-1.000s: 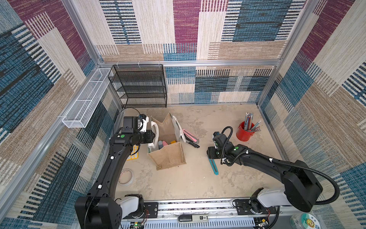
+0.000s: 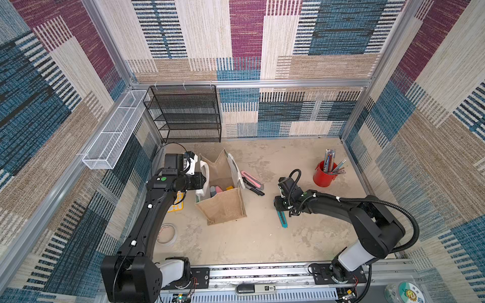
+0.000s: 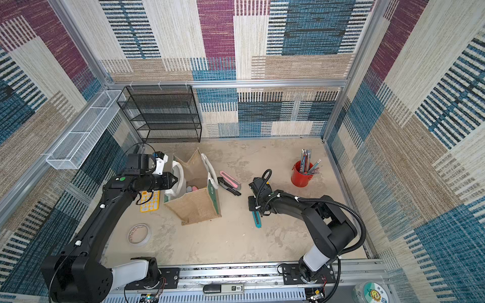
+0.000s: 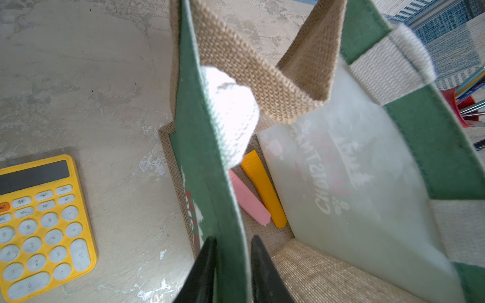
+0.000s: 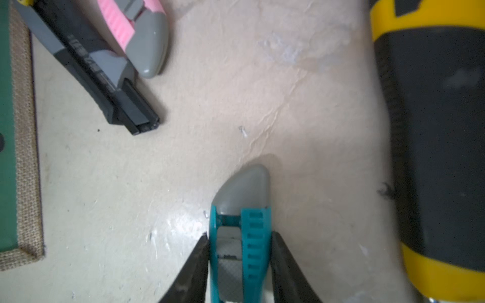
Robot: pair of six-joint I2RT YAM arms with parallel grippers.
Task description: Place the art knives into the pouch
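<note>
A teal art knife (image 5: 256, 252) with a grey end lies between the fingers of my right gripper, which touch it on both sides. In the top left view its teal body (image 2: 282, 219) sticks out below the gripper, low over the table; any gap beneath is hard to judge. The pouch (image 2: 220, 208), tan with white handles, stands upright with its mouth up. My left gripper is shut on its green inner-lined side wall (image 4: 214, 166). Inside the pouch lie a pink knife (image 4: 249, 199) and a yellow one (image 4: 265, 189).
Right of the pouch lie a black knife (image 5: 96, 70) and a pink-grey knife (image 5: 144, 43). A black-and-yellow object (image 5: 444, 141) sits beside the right gripper. Farther right stands a red pen cup (image 2: 323, 177). A calculator (image 4: 43, 222) and tape roll (image 3: 138, 234) are at left.
My right arm has swung inward and its gripper has shifted slightly. The teal knife's free end has moved a little up and left. The left arm and pouch have stayed put.
</note>
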